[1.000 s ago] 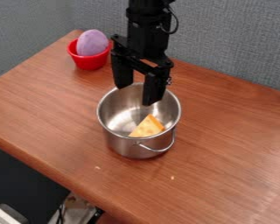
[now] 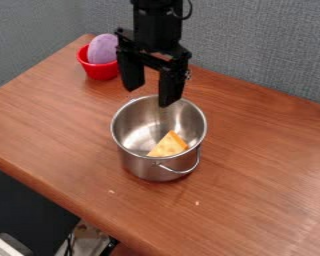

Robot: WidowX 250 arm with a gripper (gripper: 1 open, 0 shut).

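Observation:
A steel pot (image 2: 140, 160) with a side handle stands on the wooden table (image 2: 69, 140). Inside it lies a yellow wedge, like cheese (image 2: 167, 146). My black gripper (image 2: 148, 76) hangs above the pot's back rim, open, with nothing visible between its fingers. At the back left, a red bowl (image 2: 99, 71) holds a pale purple egg-shaped thing (image 2: 104, 48), partly behind the gripper.
A grey wall (image 2: 256, 50) runs behind the table. The right and front left of the table are clear. Beyond the front left edge is a dark floor with some cables.
My gripper has moved a little up and to the left, toward the red bowl. The pot, the wedge and the bowl are unchanged.

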